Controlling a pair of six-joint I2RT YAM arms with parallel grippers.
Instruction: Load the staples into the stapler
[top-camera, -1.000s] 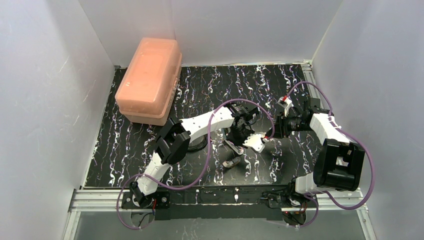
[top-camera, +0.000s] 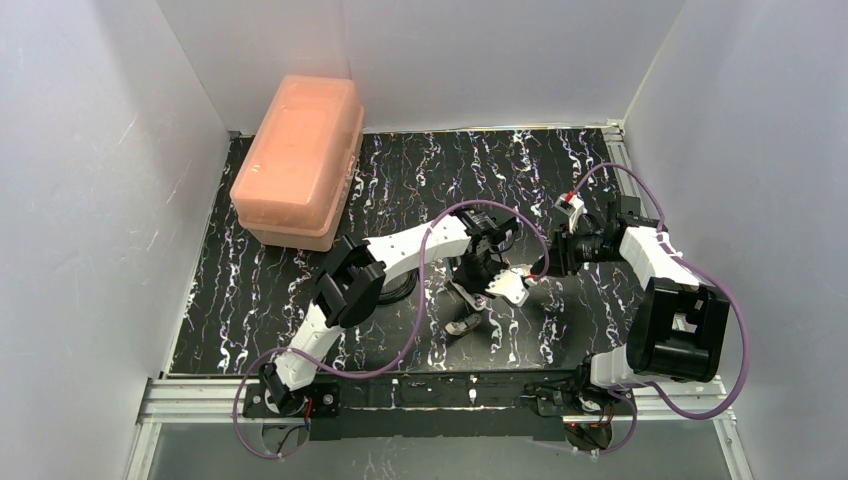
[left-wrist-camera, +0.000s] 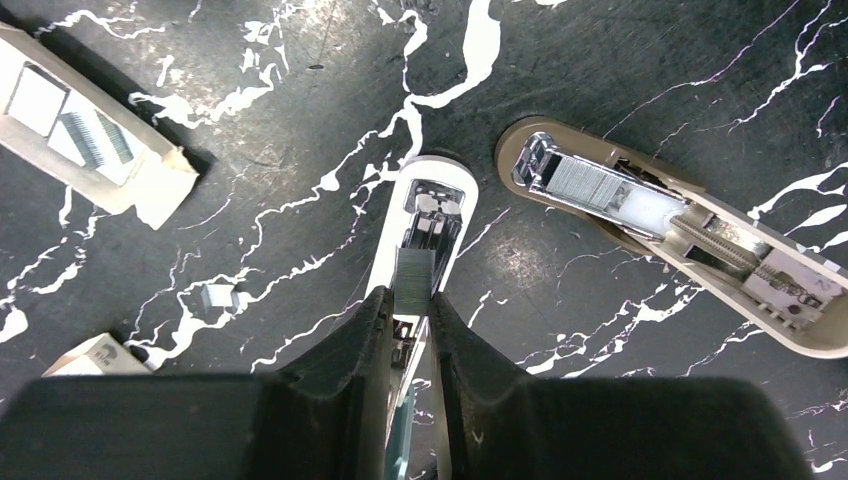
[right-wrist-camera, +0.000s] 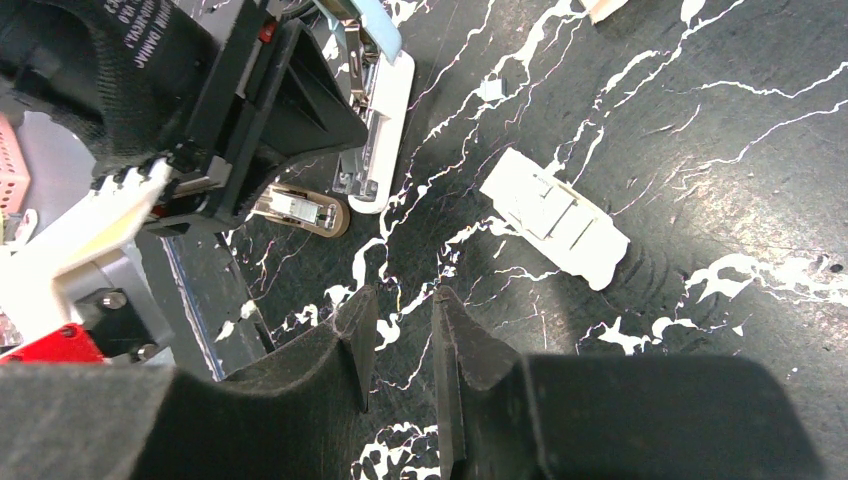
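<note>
In the left wrist view my left gripper is shut on a small grey strip of staples (left-wrist-camera: 413, 270). The strip is held over the opened white stapler (left-wrist-camera: 425, 200), in line with its metal channel; whether it touches the channel I cannot tell. To the right lies a second opened stapler, brown (left-wrist-camera: 780, 285), with staples visible in its track. A staple box (left-wrist-camera: 75, 125) lies at the left with more staples inside. My right gripper stands part open over bare table in the right wrist view, nothing between its fingers.
A small pale block (left-wrist-camera: 220, 296) and a beige box corner (left-wrist-camera: 95, 358) lie left of the white stapler. A large orange case (top-camera: 300, 150) fills the back left, and black cable (top-camera: 400, 288) is coiled under the left arm. The back middle is clear.
The left arm has shifted very slightly. The right arm and the objects on the table show no visible movement.
</note>
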